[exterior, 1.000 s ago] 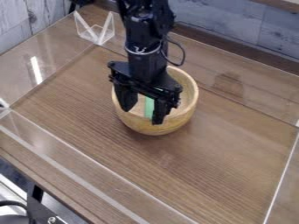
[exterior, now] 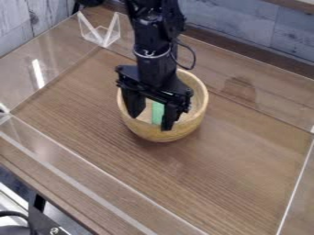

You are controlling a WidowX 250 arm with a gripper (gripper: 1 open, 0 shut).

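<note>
A black robot arm hangs from the top centre with its gripper [exterior: 151, 108] down over a round wooden bowl [exterior: 162, 131] in the middle of the table. Its two fingers reach into the bowl on either side of a pale green object [exterior: 159, 114]. Whether the fingers touch that object or are closed on it is unclear, as the gripper body hides part of it.
The wooden table [exterior: 233, 174] is clear to the right and front. Clear plastic pieces stand at the upper left and left edge. A plank wall runs along the back right, and a dark cable lies at the lower left corner.
The gripper has shifted very slightly, with its fingers a little different in position over the bowl. Otherwise little has changed.
</note>
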